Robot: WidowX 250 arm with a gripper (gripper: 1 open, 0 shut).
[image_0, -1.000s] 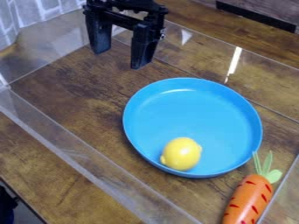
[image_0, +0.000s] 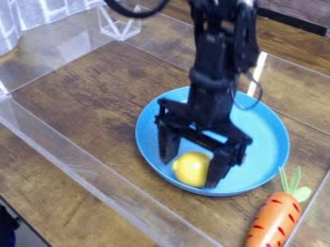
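The black gripper (image_0: 194, 152) is down inside the blue bowl (image_0: 264, 145), its two fingers on either side of a yellow round object (image_0: 191, 170), apparently a lemon. Whether the fingers touch or grip it is unclear. An orange toy carrot (image_0: 273, 222) with green leaves lies outside the bowl at the lower right.
The wooden table (image_0: 71, 87) is clear to the left of the bowl. A clear plastic strip runs along the lower left, and a small translucent block (image_0: 119, 21) stands at the back left.
The gripper has descended from the back of the table, moving toward the camera into the bowl, and now surrounds the yellow object. The bowl and carrot look unmoved.
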